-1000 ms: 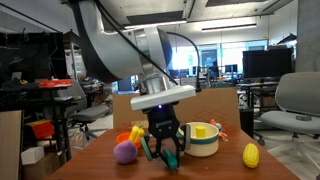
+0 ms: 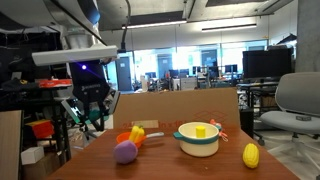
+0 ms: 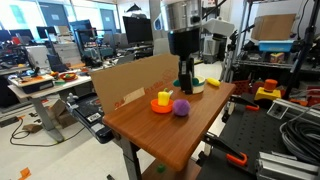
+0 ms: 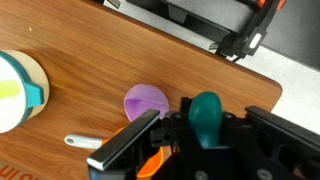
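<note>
My gripper is shut on a teal object [image 4: 206,128], whose rounded end shows in the wrist view; its full shape is hidden. In exterior view 1 the gripper [image 2: 95,112] hangs raised at the left, beyond the left side of the purple ball-like item [image 2: 125,152]. That purple item [image 4: 147,102] lies on the wooden table just beside the fingers in the wrist view. An orange bowl [image 2: 123,139] stands behind it, with a yellow item [image 2: 138,132] at it. The cream pot [image 2: 198,147] with teal handles stands mid-table.
A yellow piece [image 2: 200,132] shows at the pot's top. Another yellow item [image 2: 251,155] lies to the pot's right. A light-handled utensil [image 4: 84,141] lies near the bowl. A brown panel [image 2: 170,107] borders the table's back. The front middle of the table is clear.
The gripper has risen and swung left with the teal object, from in front of the pot, past the bowl and the purple item. The items on the table look unmoved.
</note>
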